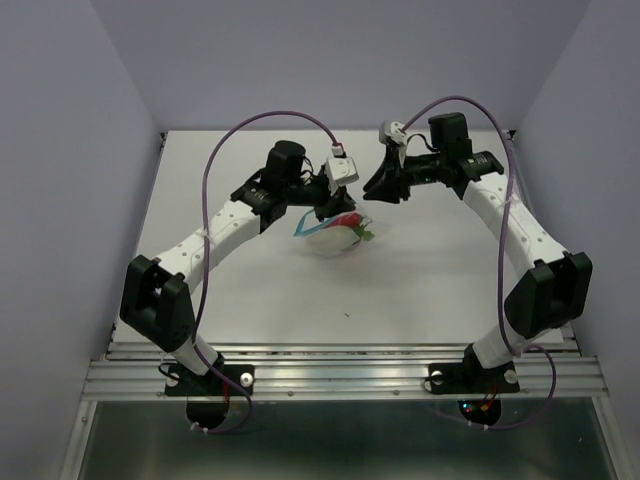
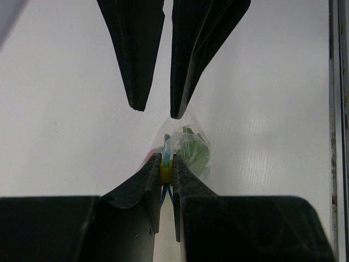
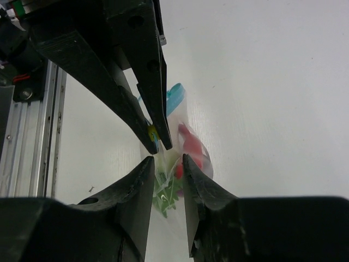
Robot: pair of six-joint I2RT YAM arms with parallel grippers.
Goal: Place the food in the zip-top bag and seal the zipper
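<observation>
A clear zip top bag (image 1: pixel 330 240) with a blue strip (image 3: pixel 175 98) along its top hangs or rests under my left gripper (image 1: pixel 336 208). Red food (image 3: pixel 191 146) and green leafy food (image 3: pixel 166 195) show through its plastic. The left gripper is shut on the bag's top edge, and a small yellow piece (image 2: pixel 166 173) sits between its fingers. Just to the right, my right gripper stands open, its fingers apart and the bag behind them. In the left wrist view, the fingertips (image 2: pixel 138 101) of the right gripper are near the bag without pinching it.
The white table (image 1: pixel 240 310) is bare in front and on both sides, apart from a tiny dark mark (image 1: pixel 347 315). Both grippers are close together over the bag. A metal rail (image 1: pixel 350 368) runs along the front edge.
</observation>
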